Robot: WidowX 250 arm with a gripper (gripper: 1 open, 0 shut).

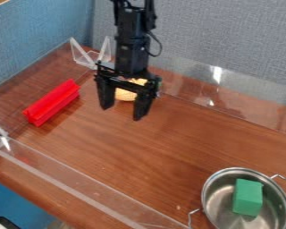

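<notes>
My black gripper [122, 102] hangs open over the back middle of the wooden table, its two fingers spread wide. A yellow object [135, 82] sits just behind it, partly hidden by the gripper; I cannot tell whether they touch. A red bar [51, 102] lies on the table at the left. At the front right, a metal pot [214, 196] with two handles holds a green block [247, 197].
Clear plastic walls edge the table. The middle of the wooden table [152, 152] is bare. A padded blue wall [26, 40] stands at the back left, a grey one behind.
</notes>
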